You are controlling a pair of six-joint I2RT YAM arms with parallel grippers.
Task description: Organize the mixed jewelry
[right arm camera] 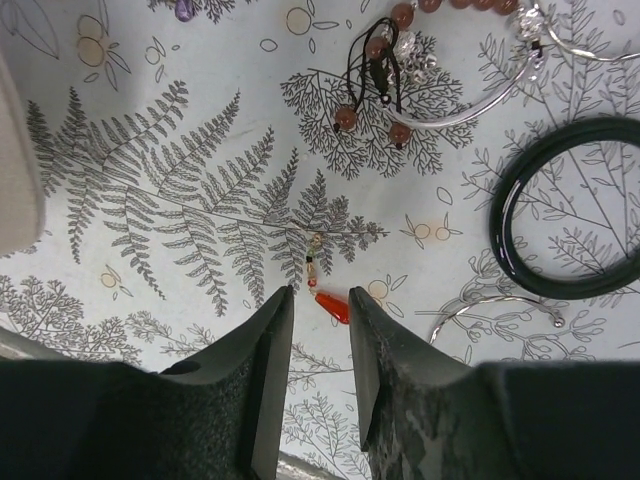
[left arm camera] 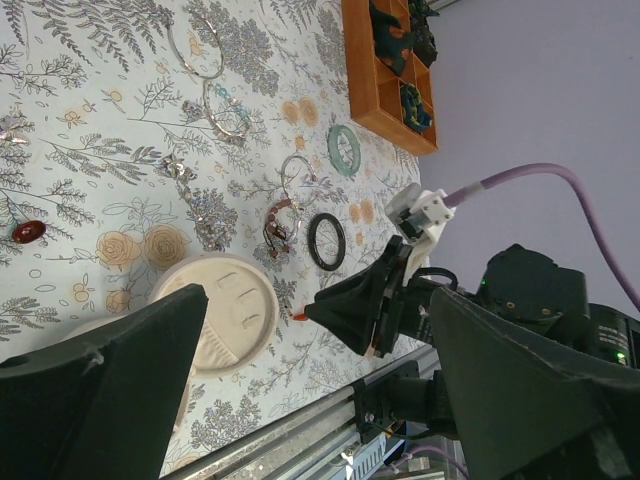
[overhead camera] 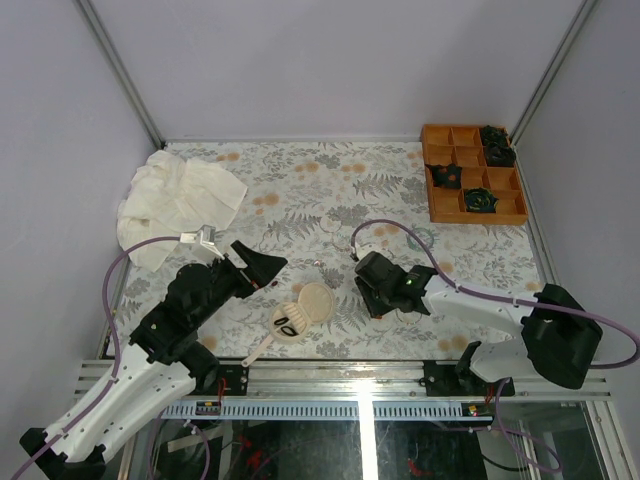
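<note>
Over the patterned cloth, my right gripper is part open just above a red drop pendant point(right arm camera: 333, 306). The pendant shows between its fingertips and has a short beaded end; no grip on it shows. My left gripper point(overhead camera: 264, 266) is wide open and empty, left of the cream round pieces. Loose jewelry lies to the right: a dark bangle point(right arm camera: 506, 220), a brown bead bracelet point(right arm camera: 403, 16), a thin silver open bangle point(right arm camera: 490, 303) and a pale green bangle point(left arm camera: 344, 149). A dark red oval piece point(left arm camera: 29, 231) lies at the left wrist view's left.
A wooden compartment box point(overhead camera: 443, 214) stands at the back right, with dark pouches in some cells. A crumpled white cloth point(overhead camera: 172, 205) lies at the back left. A cream round lid point(overhead camera: 319, 300) and its handled case, open with black items in it, lie near the front edge.
</note>
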